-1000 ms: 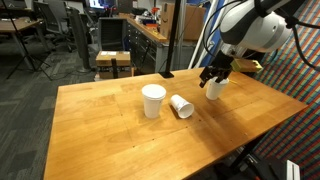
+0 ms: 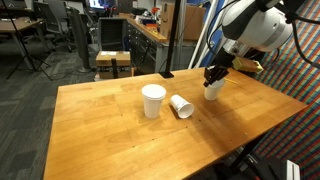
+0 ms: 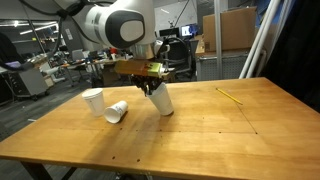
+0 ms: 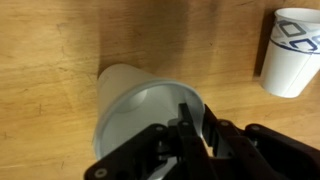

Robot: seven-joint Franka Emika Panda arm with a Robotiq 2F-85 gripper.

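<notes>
A white paper cup (image 3: 163, 99) stands at a slight tilt under my gripper. The wrist view looks into this cup's open mouth, and the fingertips are closed at its right-hand rim, one on the inner side and one outside. The thin rim appears pinched between them. Exterior view 1 also has this cup (image 2: 212, 91) at the right part of the table, partly covered by the gripper. Whether its base touches the table is unclear.
A white cup (image 2: 182, 106) lies on its side, and another cup (image 2: 153, 100) stands upright further left. A yellow pencil-like stick (image 3: 229, 96) rests on the wooden table (image 2: 90, 125). The table's left part is clear.
The gripper and the cup under it have shifted very slightly in exterior view 1. The other two cups have stayed in place.
</notes>
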